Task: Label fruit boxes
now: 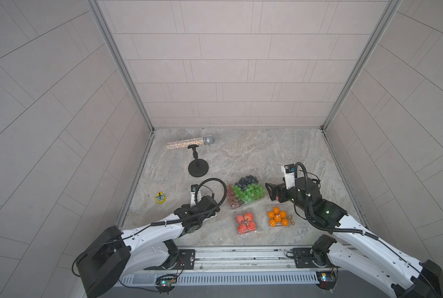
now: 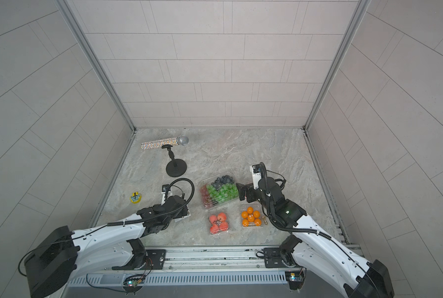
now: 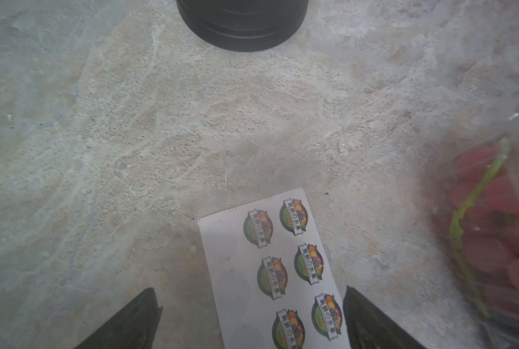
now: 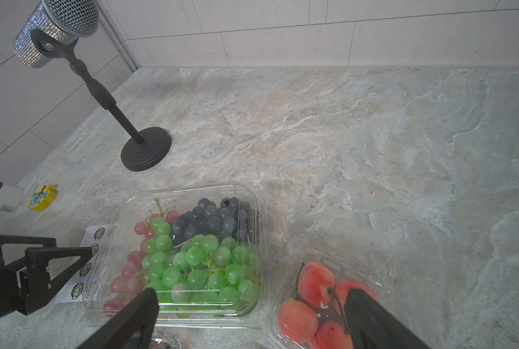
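Observation:
A white sheet of round fruit labels [image 3: 230,261] lies flat on the table. My left gripper is over it, open, with nothing between its fingers. In the right wrist view, a clear box of red, green and black grapes [image 4: 207,261] sits beside the sheet. To its right is a clear box of red fruit with stems [image 4: 317,308]. My right gripper hangs open and empty above these two boxes. Nearer the front edge stand a box of pinkish-red fruit [image 1: 245,222] and a box of oranges [image 1: 277,217].
A black stand [image 1: 198,167] with a glittery microphone [image 1: 189,142] is at the back left. Towards the left wall lies a small yellow item [image 1: 160,197]. The table's back right is bare. Both grippers are fairly close to the grape box.

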